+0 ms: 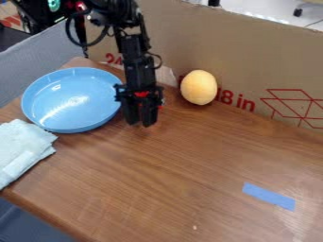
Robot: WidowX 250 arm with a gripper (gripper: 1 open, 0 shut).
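Note:
My black gripper point(140, 112) points down just right of the blue plate point(71, 99), low over the wooden table. A small red object point(142, 95) shows partly between and behind its dark fingers; whether they hold it I cannot tell. A yellow round object point(198, 87) stands to the right of the gripper, apart from it.
A folded pale cloth point(18, 151) lies at the left edge of the table point(151, 189). A cardboard wall point(240, 57) runs along the back. A blue tape strip point(269, 197) is at the right. The front and right are mostly clear.

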